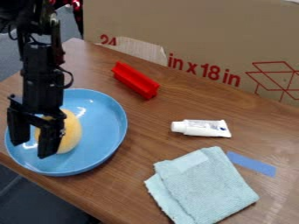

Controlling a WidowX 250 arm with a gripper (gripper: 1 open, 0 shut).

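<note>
My black gripper (35,128) is low over the blue plate (101,127) at the left, around a rounded yellow object (70,131) that lies in it. The gripper's fingers partly hide that object, and I cannot tell whether they are shut on it.
A red block (135,80) lies near the back, a white tube (201,128) at centre right, and a folded pale cloth (201,186) at front right beside a blue tape strip (250,164). A cardboard box (198,35) stands behind. The middle of the table is clear.
</note>
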